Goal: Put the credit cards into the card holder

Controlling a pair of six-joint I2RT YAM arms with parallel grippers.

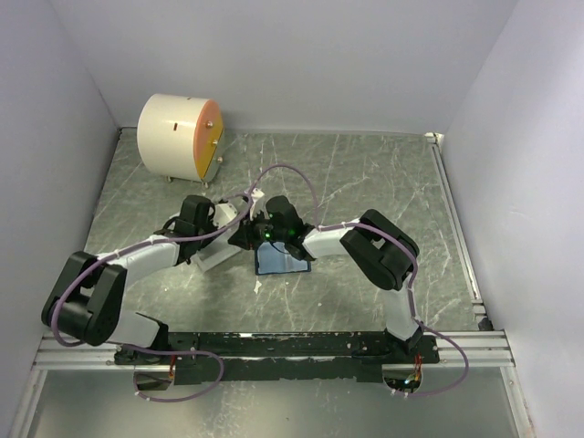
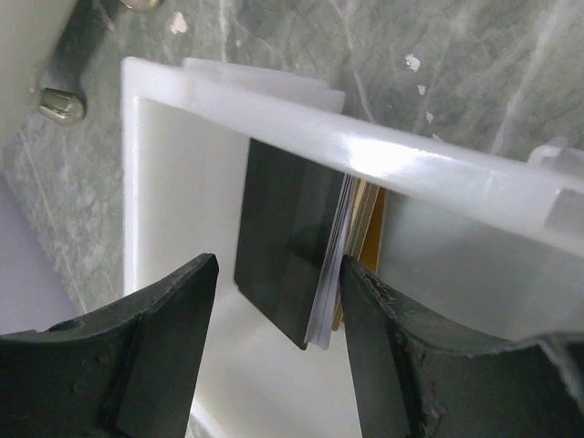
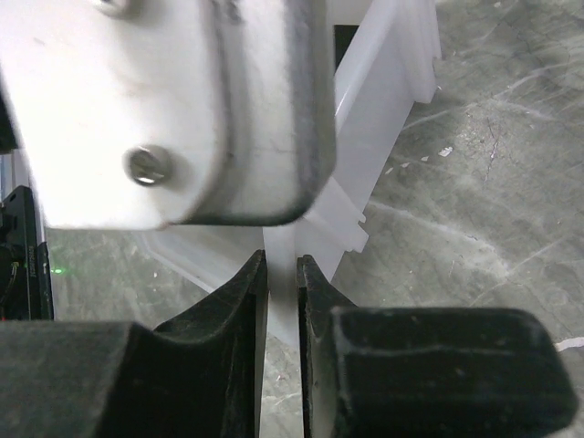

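Note:
A white translucent card holder sits at the left of the table under both grippers. In the left wrist view a dark card stands inside it with several cards edge-on beside it. My left gripper is part open at the cards, its right finger touching their edge; whether anything is gripped is unclear. My right gripper has its fingertips close either side of the holder's white wall, which shows between them.
A cream cylindrical object with an orange and yellow face stands at the back left. A blue tray lies below the right arm. The back middle and right of the table are clear.

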